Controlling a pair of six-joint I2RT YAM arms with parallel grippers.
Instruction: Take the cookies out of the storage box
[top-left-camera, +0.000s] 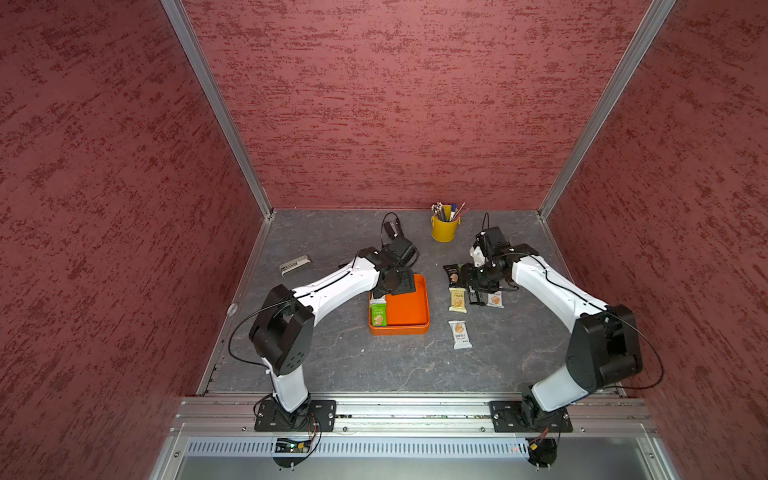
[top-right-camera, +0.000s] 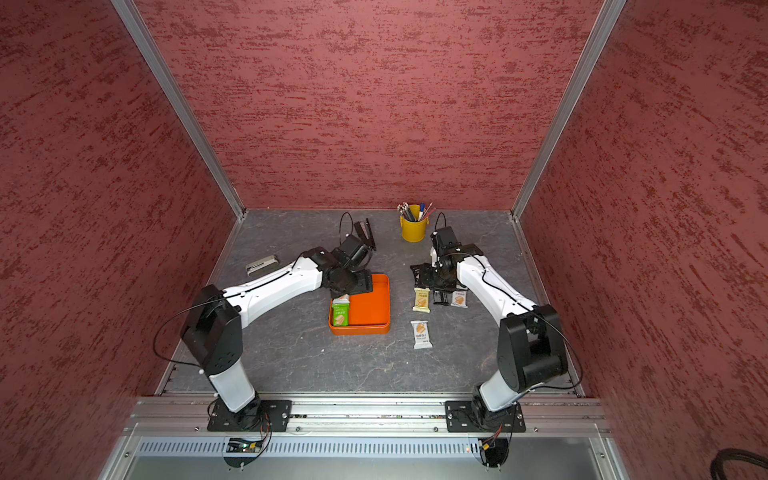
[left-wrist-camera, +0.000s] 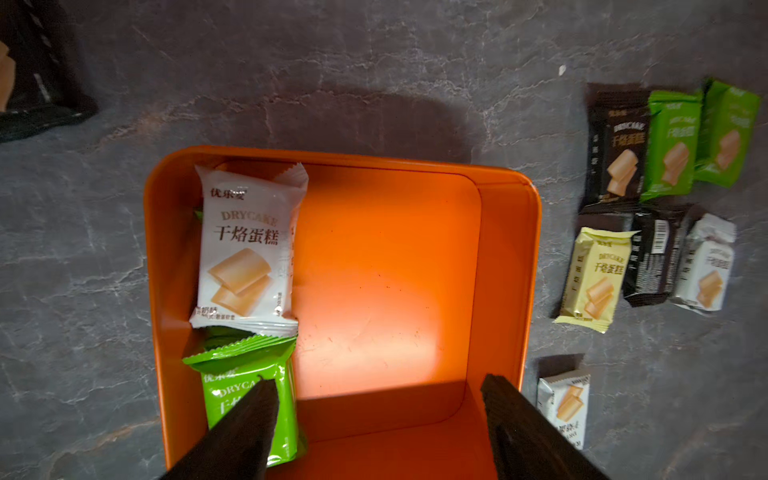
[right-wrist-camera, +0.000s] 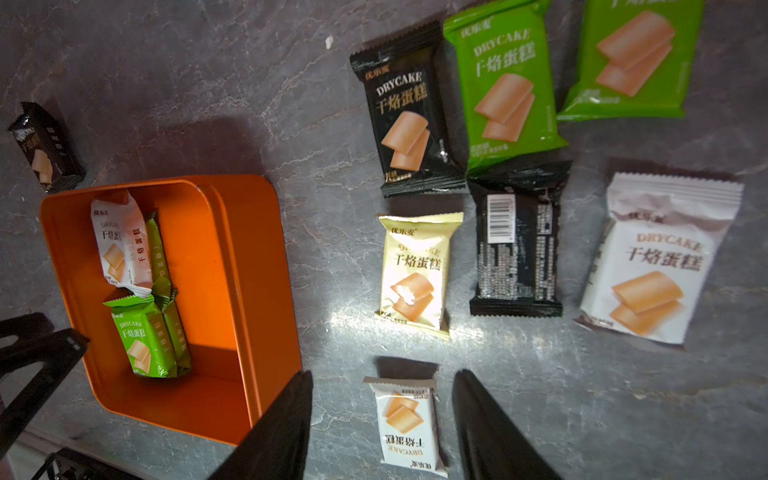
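Observation:
The orange storage box holds a white cookie packet and a green one along its left side; the right wrist view shows more green packets beside them. My left gripper hangs open over the box, nothing between its fingers. My right gripper is open above loose packets right of the box: black (right-wrist-camera: 408, 120), green (right-wrist-camera: 508, 96), yellow (right-wrist-camera: 414, 272) and white (right-wrist-camera: 656, 256), with another white packet (right-wrist-camera: 408, 424) nearer the front. A black packet (right-wrist-camera: 44, 148) lies behind the box's left side.
A yellow pen cup (top-left-camera: 444, 228) stands at the back. A pale object (top-left-camera: 294, 263) lies at the left, and a dark object (top-right-camera: 364, 234) at the back middle, partly behind the left arm. The front of the table is clear.

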